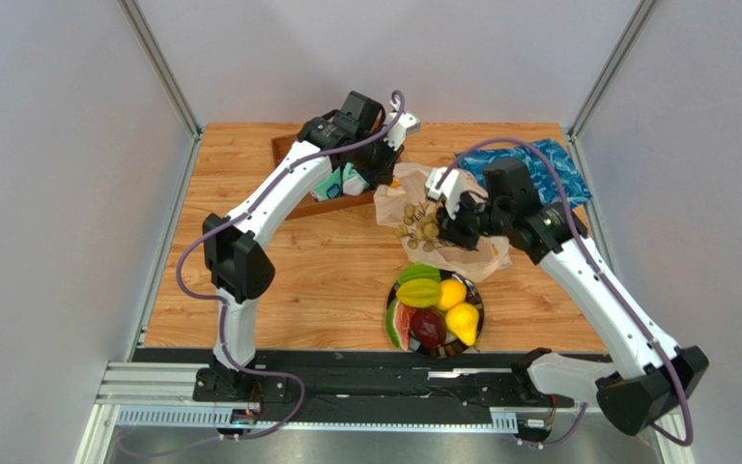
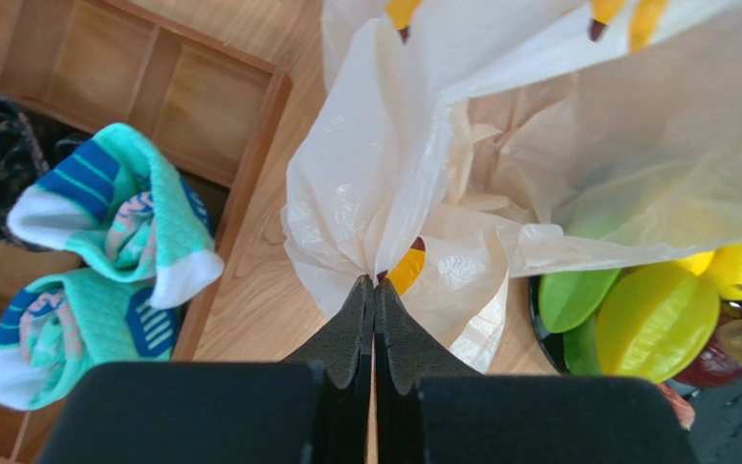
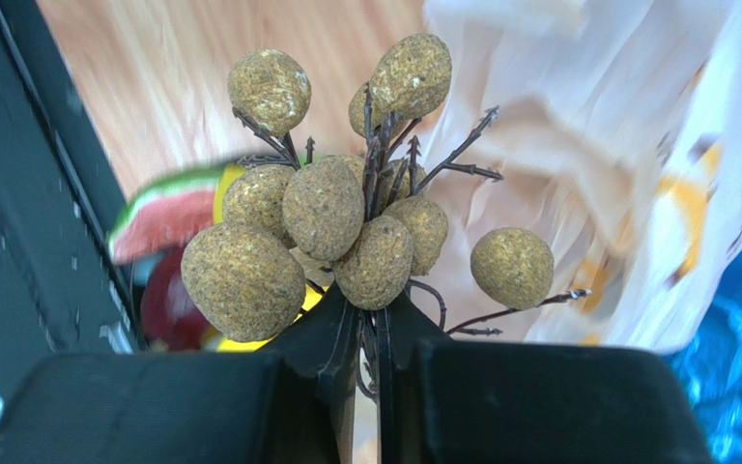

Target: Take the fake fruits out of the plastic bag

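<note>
A translucent plastic bag (image 1: pixel 481 259) lies crumpled at the middle right. My left gripper is at its far corner, shut with the thin film at its fingertips. My right gripper is shut on a bunch of tan fake longans (image 3: pixel 323 208) with dark stems, held over the bag just behind the plate. The black plate (image 1: pixel 475 324) at the front holds a watermelon slice (image 1: pixel 401 326), star fruit (image 1: pixel 417 293), a green fruit (image 1: pixel 417 274), a dark red fruit (image 1: pixel 429 329) and yellow fruits (image 1: pixel 462 320).
A wooden compartment box (image 2: pixel 259 135) with teal socks (image 2: pixel 119 213) stands at the back left. A blue crinkled bag (image 1: pixel 558 184) lies at the back right. The table's left part is bare.
</note>
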